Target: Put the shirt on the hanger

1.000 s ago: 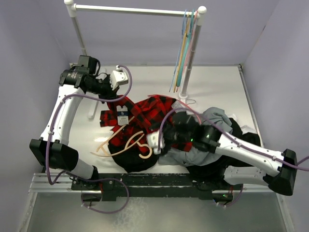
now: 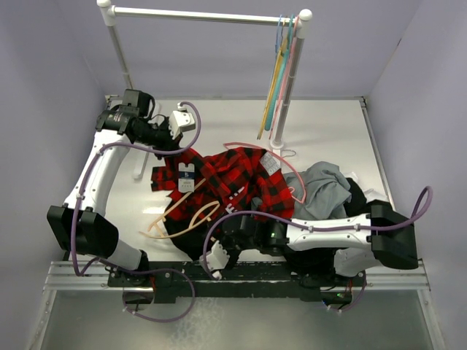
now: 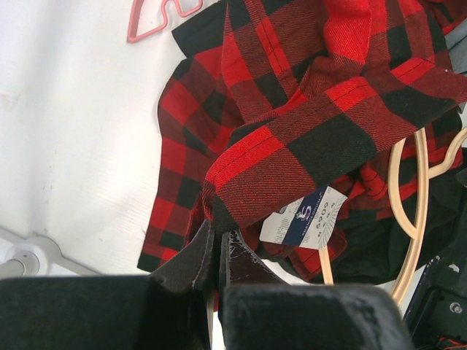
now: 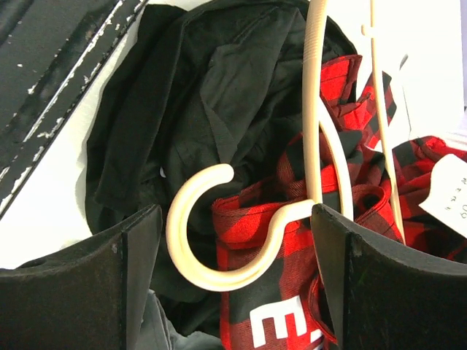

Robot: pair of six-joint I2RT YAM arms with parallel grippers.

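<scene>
The red-and-black plaid shirt (image 2: 237, 171) is spread in folds on the table, its darker part toward the front edge. My left gripper is shut on a fold of the plaid cloth, at the shirt's upper left in the top view. A beige hanger (image 2: 157, 224) lies partly inside the shirt, with some of its frame covered by cloth. In the right wrist view the hanger's hook (image 4: 193, 262) lies between the spread fingers of my right gripper, over dark cloth and plaid. These fingers stand apart and do not grip the hook.
A pink hanger (image 2: 295, 179) lies at the shirt's right, beside a heap of grey and black clothes (image 2: 321, 186). Several coloured hangers (image 2: 277, 84) hang from the white rack (image 2: 197, 14) at the back. The back middle of the table is bare.
My right gripper has moved left and toward the front, coming over the hanger's hook, which it now hides in the top view. My left arm has barely moved.
</scene>
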